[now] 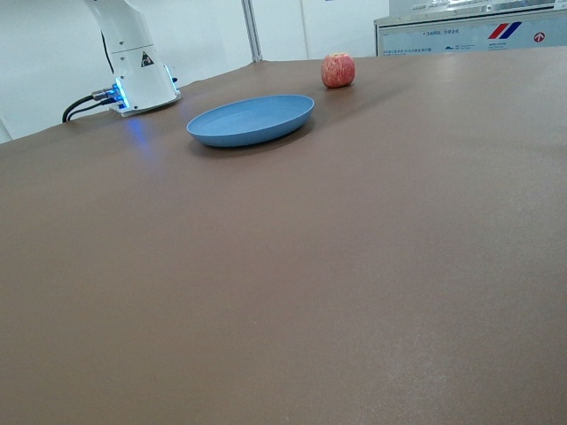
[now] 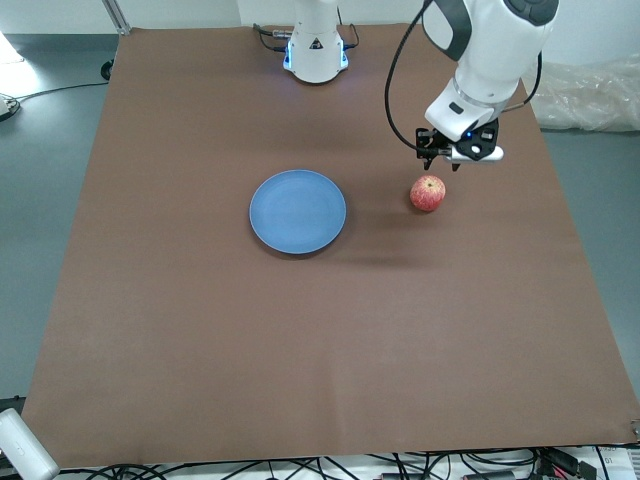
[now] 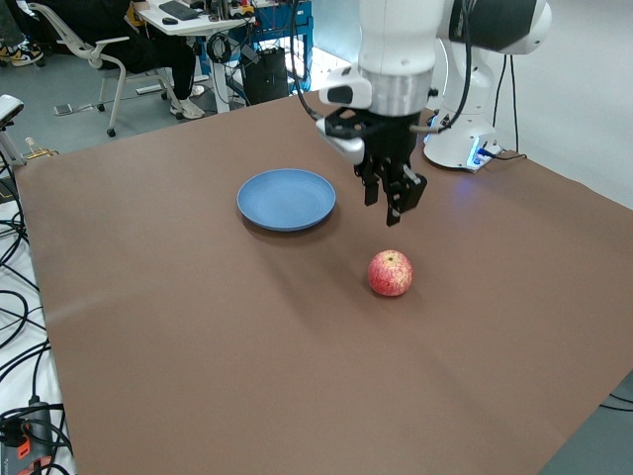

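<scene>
A red apple (image 2: 427, 193) rests on the brown table (image 2: 300, 360), right of a blue plate (image 2: 297, 211). My black gripper (image 2: 440, 167) hangs above and slightly behind the apple in the left view. In the right view the gripper (image 3: 382, 208) is over the table between plate (image 3: 286, 198) and apple (image 3: 390, 272), its fingers pointing down; it looks open in the left view, with nothing held. The top view shows the apple (image 1: 337, 70) and plate (image 1: 250, 119), but not the gripper.
The white robot base (image 2: 315, 55) stands at the back of the table. Cables and a white cylinder (image 2: 28, 446) lie along the near edge. The rest of the tabletop is clear.
</scene>
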